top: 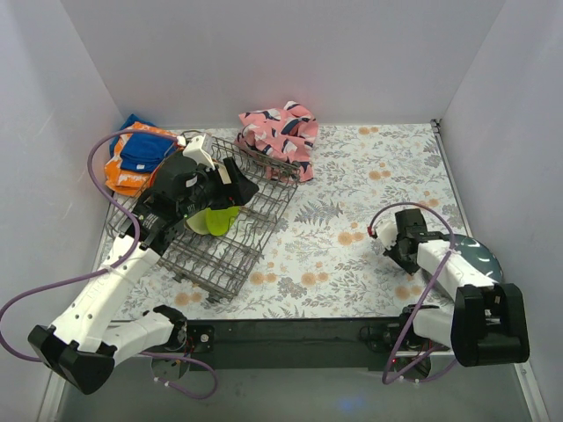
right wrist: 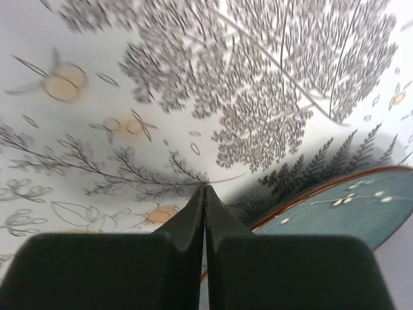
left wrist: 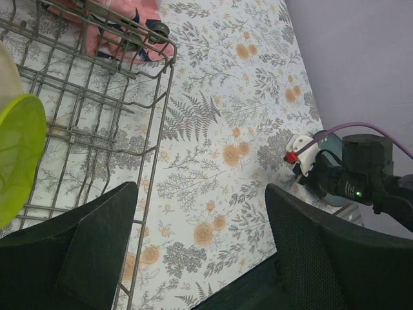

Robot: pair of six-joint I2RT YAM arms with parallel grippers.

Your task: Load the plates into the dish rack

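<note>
At the right edge of the table lies a dark green-grey plate point(top: 478, 257) with a brown rim, partly under my right arm. My right gripper is shut, its fingertips beside the plate's rim and nothing visible between them. The wire dish rack point(top: 251, 255) occupies the left side, holding a lime-green plate point(left wrist: 20, 165) and a pale plate point(left wrist: 6, 77) on edge. Over the rack, my left gripper hangs open and empty, just right of those plates. The left arm hides part of the rack from above.
A pink patterned cloth point(top: 281, 132) lies behind the rack's back right corner. Orange and blue cloth point(top: 141, 154) is bunched at the back left. The floral tabletop point(top: 352, 193) is clear between rack and right arm. Walls enclose the back and sides.
</note>
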